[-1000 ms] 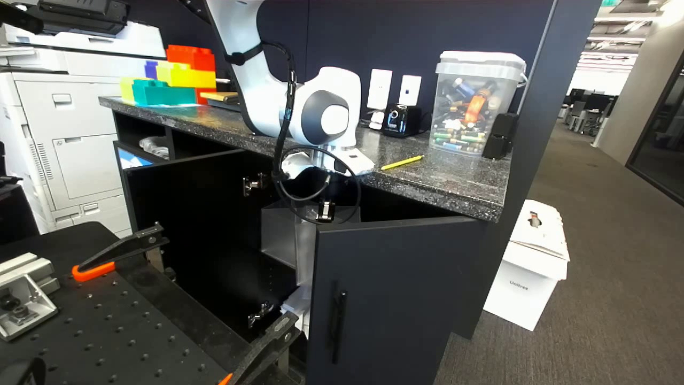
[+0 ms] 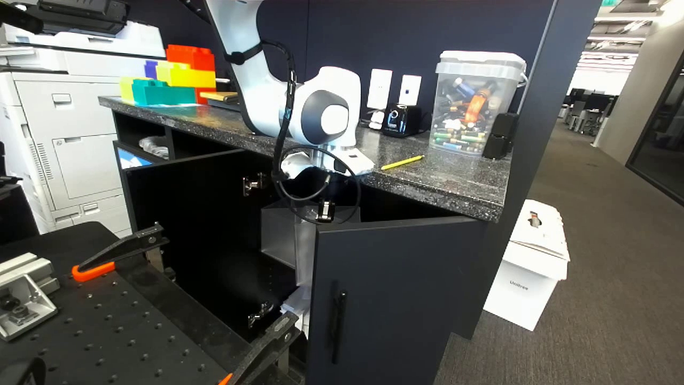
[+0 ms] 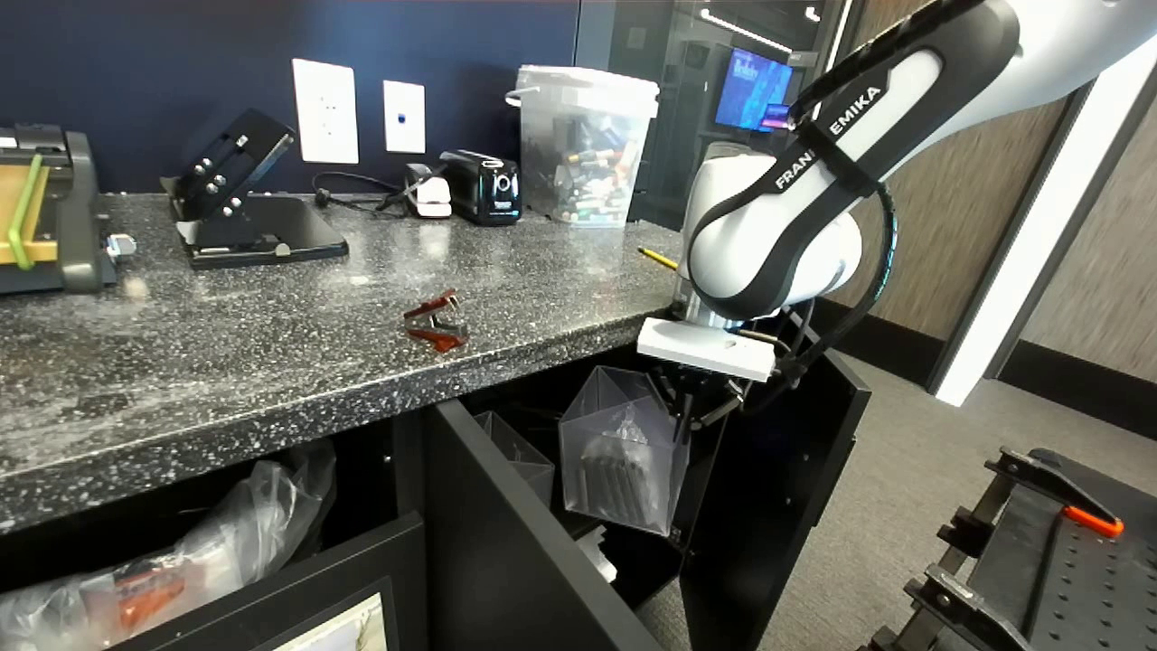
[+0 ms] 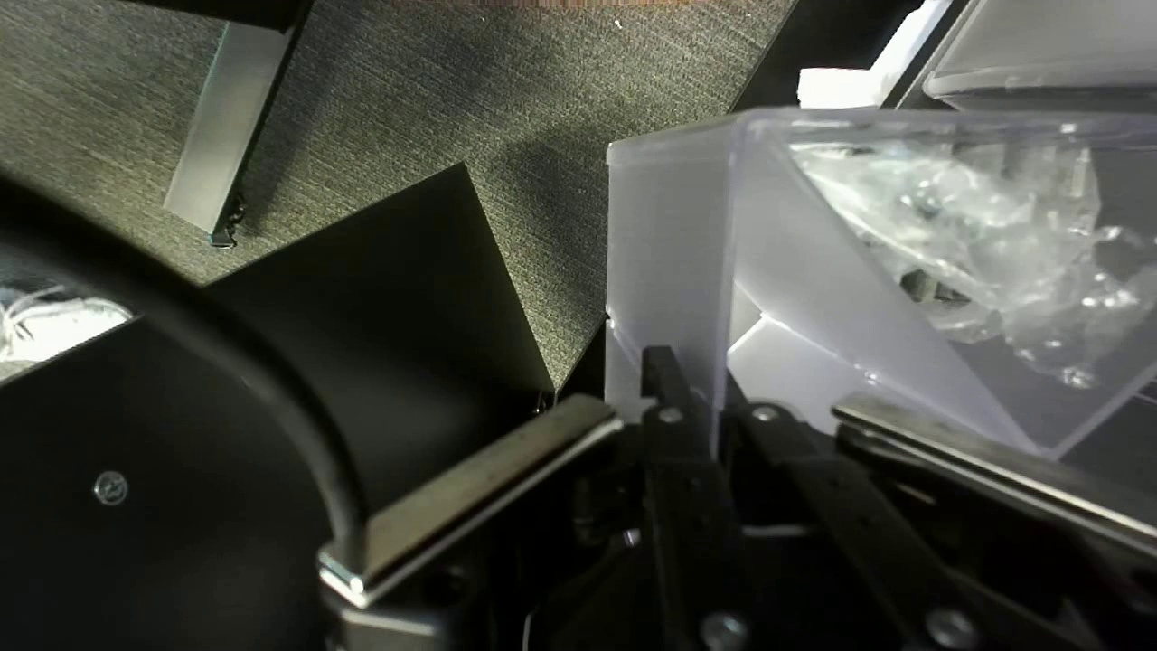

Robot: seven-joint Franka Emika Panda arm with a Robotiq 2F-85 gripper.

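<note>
A clear plastic bin fills the right half of the wrist view, with crinkled clear wrapping inside. My gripper is shut on the bin's wall, one finger on each side of it. In exterior view 2 the same bin hangs tilted at the mouth of the open cabinet, below the counter edge, and my gripper is at its right side. Exterior view 1 shows only part of the bin behind the open door; the fingertips are hidden there.
Two open black cabinet doors flank the bin. A second clear bin stands deeper in the cabinet. On the speckled counter lie a red staple remover and a yellow pencil; a tub of batteries stands farther back.
</note>
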